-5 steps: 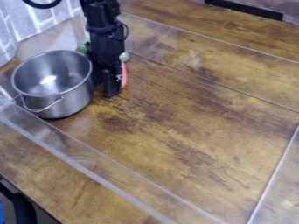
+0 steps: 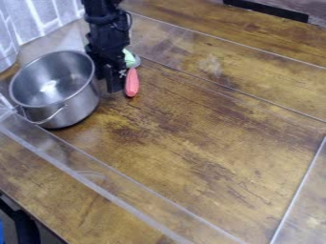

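A large steel pot (image 2: 51, 91) stands at the left of the wooden table. Just right of it the black gripper (image 2: 117, 74) reaches down from the top, its lower end close by the pot's rim. A red elongated object (image 2: 132, 84) lies right beside the gripper, with a pale green item (image 2: 130, 58) behind it. The fingertips are dark and small, so their opening cannot be made out.
The wooden table (image 2: 211, 133) is clear across its middle and right. A white, translucent sheet lines the upper left edge. A dark edge runs along the back right.
The gripper has shifted left and up toward the pot, leaving more of the red object uncovered. The pot appears shifted slightly left.
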